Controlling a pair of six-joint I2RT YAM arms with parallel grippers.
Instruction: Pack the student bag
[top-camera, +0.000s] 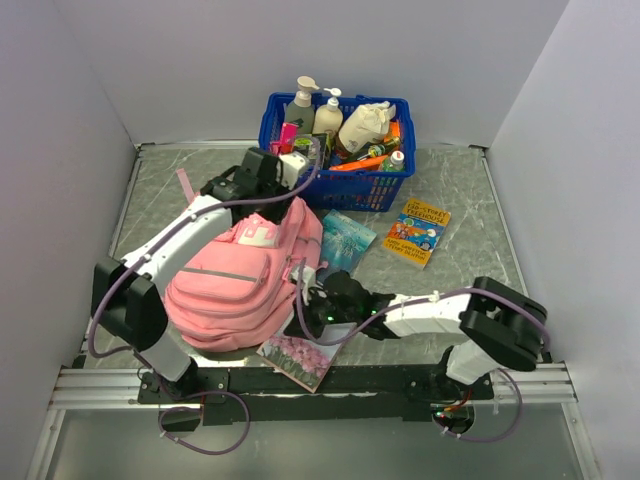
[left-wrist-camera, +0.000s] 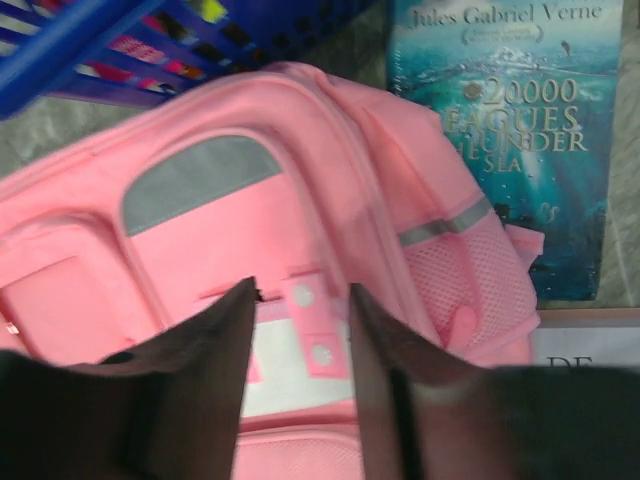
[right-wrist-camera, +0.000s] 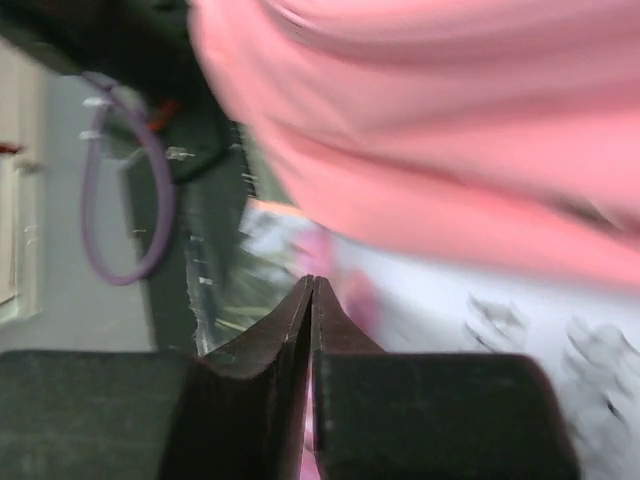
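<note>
The pink backpack (top-camera: 225, 285) lies at the left, filling much of the left wrist view. My left gripper hangs over it, fingers apart, with nothing held between them. My right gripper is low beside the bag's lower right side, over the pale book with pink flowers (top-camera: 300, 360); its fingertips meet, and its view is blurred. A teal Verne book (left-wrist-camera: 505, 150) lies partly beside and under the bag's edge. An orange Treehouse book (top-camera: 418, 232) lies to the right.
A blue basket (top-camera: 385, 190) full of bottles and packets stands at the back. Bare counter (top-camera: 470, 240) shows at the right. Walls enclose both sides and the back.
</note>
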